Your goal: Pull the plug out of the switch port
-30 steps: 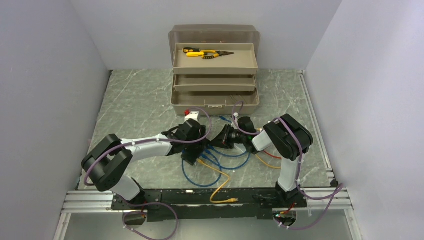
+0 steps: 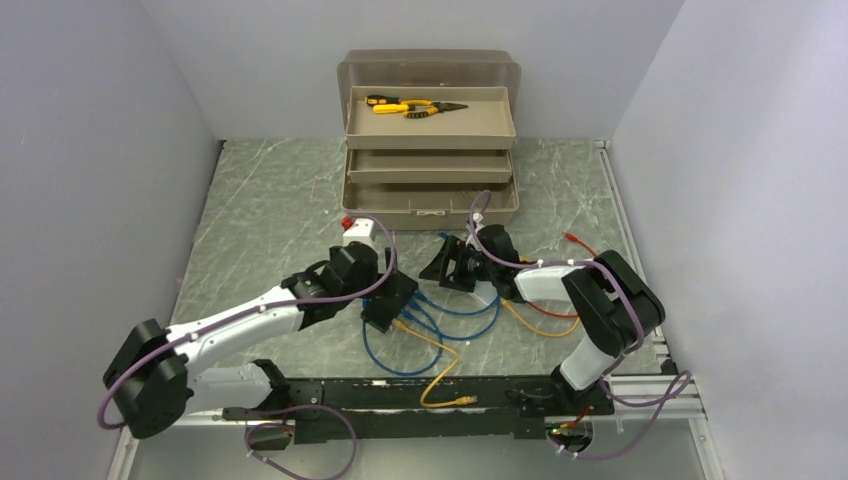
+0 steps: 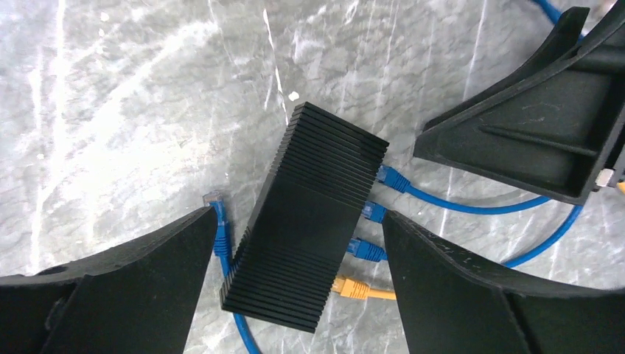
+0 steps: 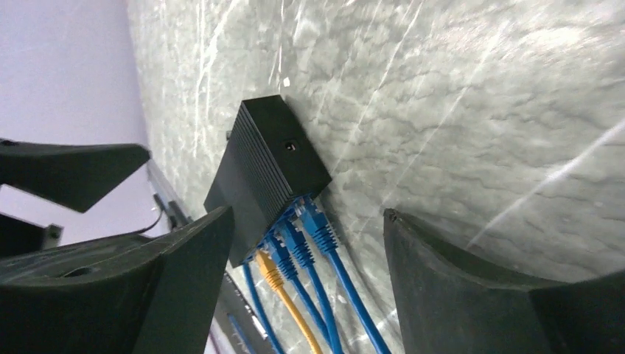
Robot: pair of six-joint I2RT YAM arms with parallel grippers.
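A black ribbed switch point(image 3: 302, 214) lies on the grey marble surface, blue plugs point(image 3: 392, 177) and a yellow plug point(image 3: 352, 287) in its side. A loose blue plug point(image 3: 219, 228) lies along its other side. My left gripper hovers open over the switch, nothing held between its fingers. My right gripper also stands open, to the right of the switch in the top view, facing its plugged side, with nothing held.
An open toolbox point(image 2: 430, 210) with pliers and a screwdriver in its top tray stands at the back. Blue, yellow and red cables cover the front and right; the back left is clear.
In the top view my left arm has drawn back leftward, uncovering more of the switch. My right arm has shifted slightly to the right, and its gripper looks wider open.
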